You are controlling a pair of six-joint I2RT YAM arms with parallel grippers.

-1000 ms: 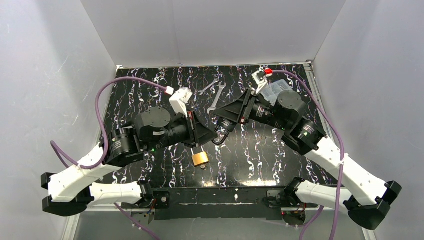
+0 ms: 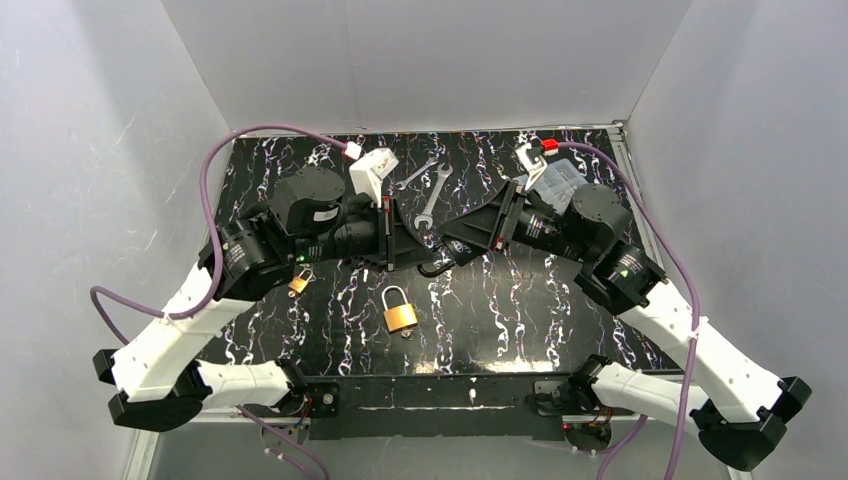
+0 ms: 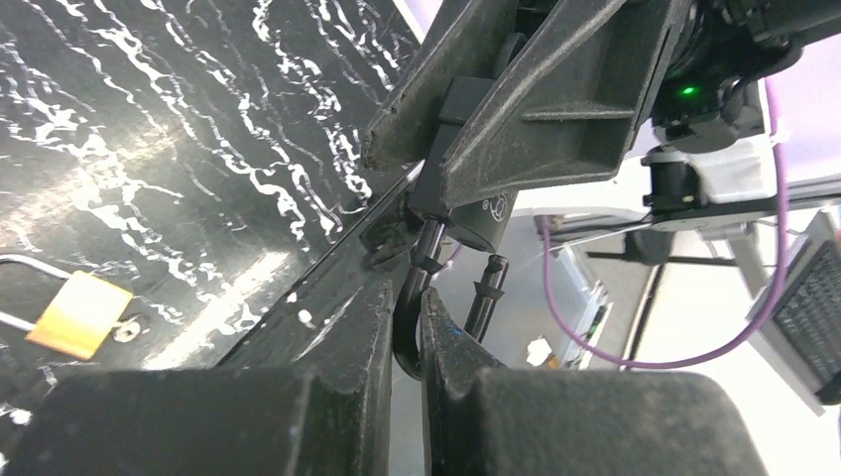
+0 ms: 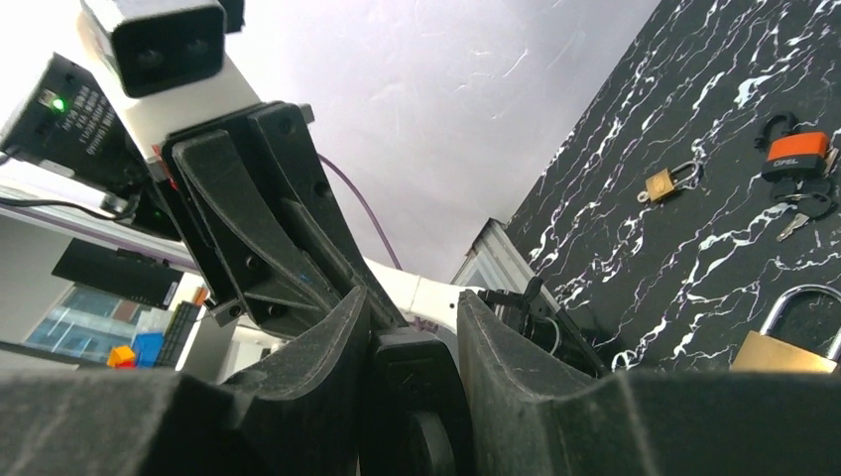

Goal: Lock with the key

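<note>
A black padlock (image 2: 459, 251) hangs above the table, its body gripped by my right gripper (image 2: 444, 232), which is shut on it. Its U-shaped shackle (image 3: 405, 315) stands open: one leg enters the body (image 3: 484, 220), while the free end (image 3: 491, 270) sits outside it. At the shackle's bend, my left gripper is shut on the bar. The right wrist view shows the padlock's dark side (image 4: 417, 362) between the right fingers. A key ring with keys (image 4: 803, 208) lies beside an orange-and-black lock (image 4: 796, 151) on the table.
A large brass padlock (image 2: 400, 317) lies on the table in front of the grippers, a small brass padlock (image 2: 300, 281) to the left. Two wrenches (image 2: 432, 195) and a clear box (image 2: 556, 185) are farther back. The table's right front is free.
My left gripper has moved back from the front edge and slightly right. The right gripper has shifted a little to the right, and the padlock has turned with its shackle now pointing more leftward.
</note>
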